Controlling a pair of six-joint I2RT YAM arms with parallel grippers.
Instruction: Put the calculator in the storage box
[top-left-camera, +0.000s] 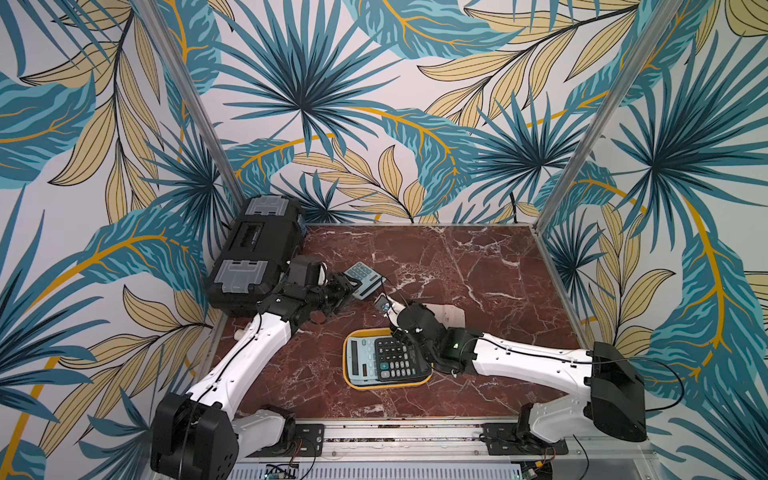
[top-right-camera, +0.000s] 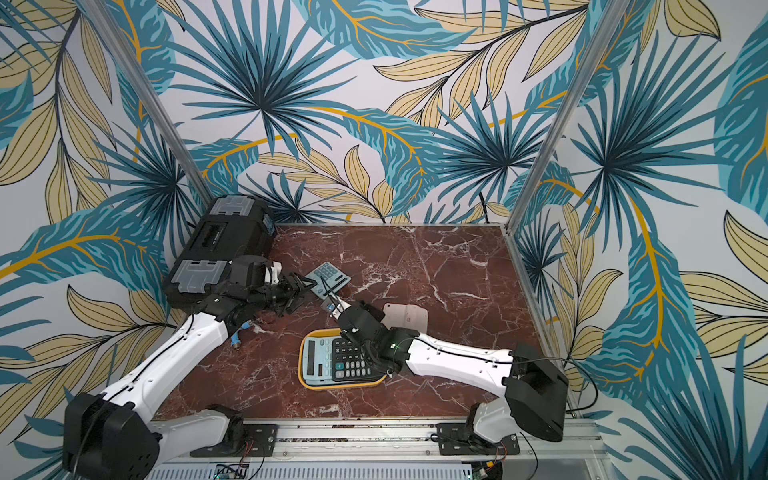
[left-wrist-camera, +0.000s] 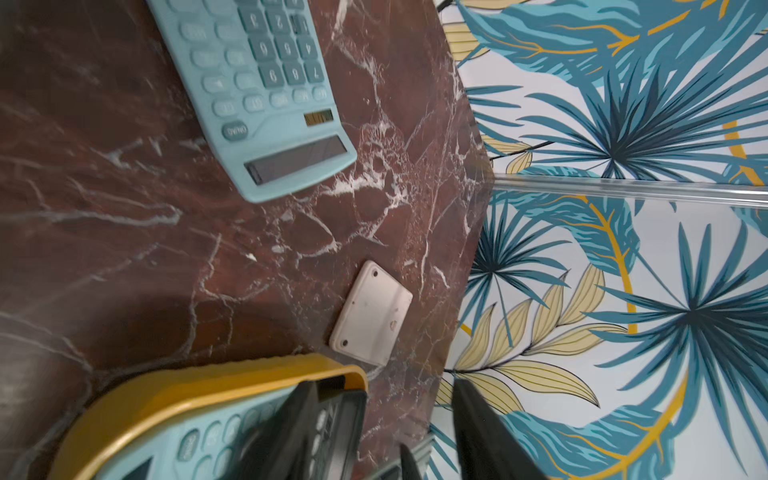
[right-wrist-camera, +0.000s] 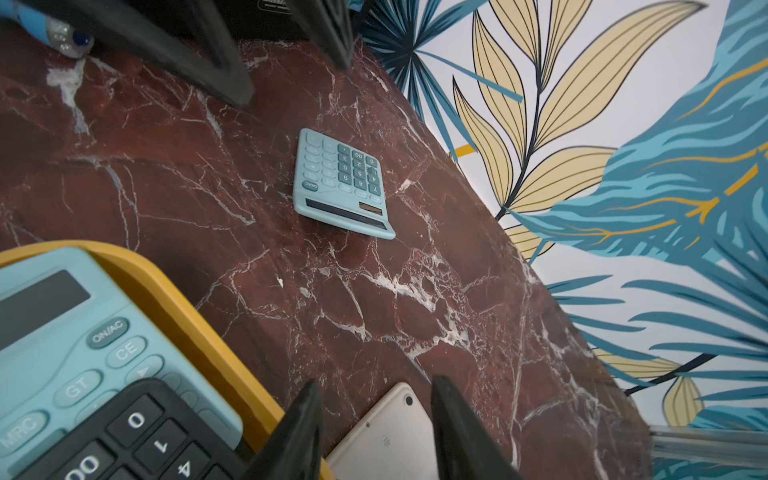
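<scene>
A small light-blue calculator lies on the marble table, also seen in the left wrist view. A yellow-rimmed box near the front holds a light-blue and a black calculator. My left gripper hangs beside the small calculator, fingers apart with nothing visible between them. My right gripper is over the back of the yellow box, fingers apart and empty.
A black toolbox stands at the back left. A pale flat item lies right of centre, and a small blue object lies by the left arm. The back right table is clear.
</scene>
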